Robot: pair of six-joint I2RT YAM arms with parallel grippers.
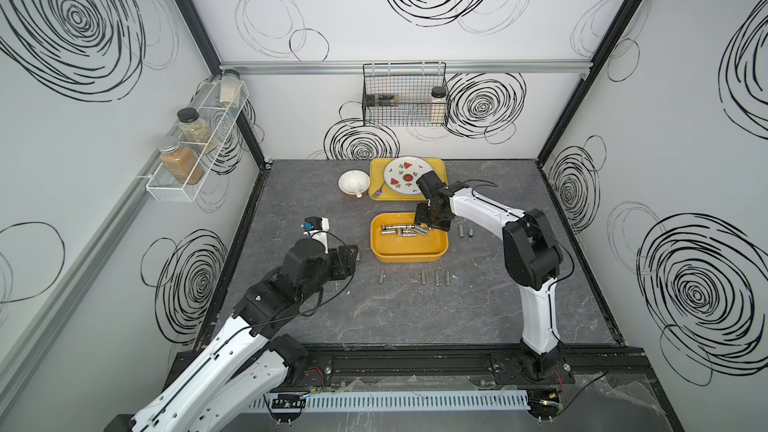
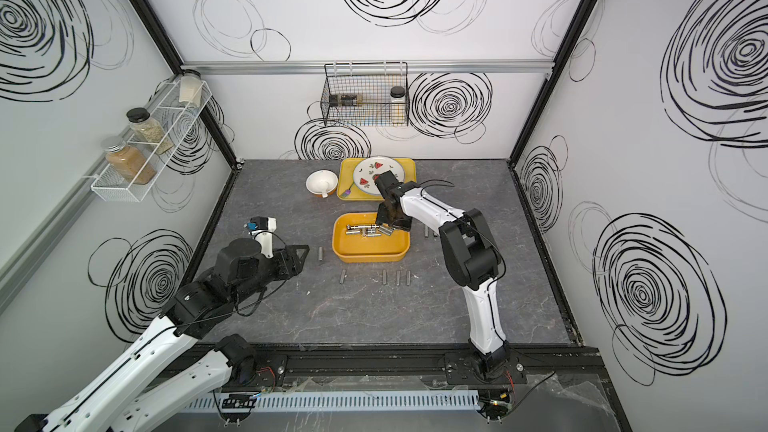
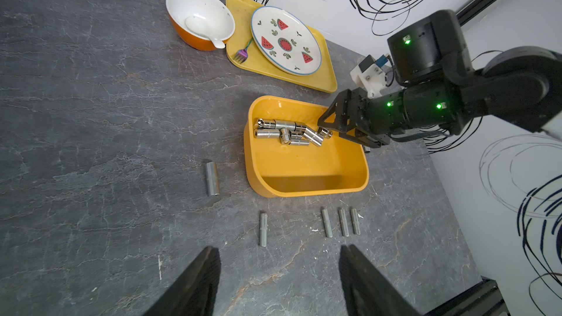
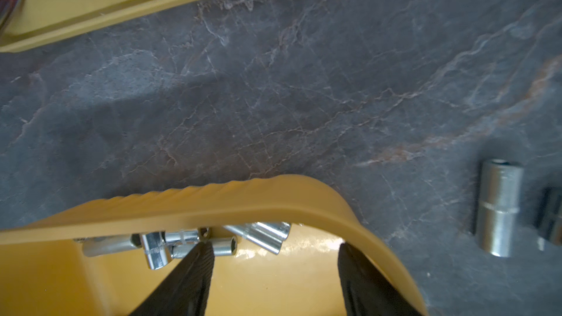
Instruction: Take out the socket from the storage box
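Observation:
A yellow storage box (image 3: 305, 180) holds several shiny metal sockets (image 3: 284, 124), mostly toward its back and middle. My right gripper is open over the box's back right, its fingers near some sockets, with nothing seen between them. In the top views it partly hides that corner. My left gripper hangs open at the left of the table, away from the box, with bare tabletop between its fingers.
Several sockets (image 3: 212, 178) lie on the grey table around the box, in front and at both sides. A yellow tray (image 1: 376, 190) with a plate (image 1: 406, 173) and a white bowl (image 1: 354, 182) stand behind. The front left tabletop is largely clear.

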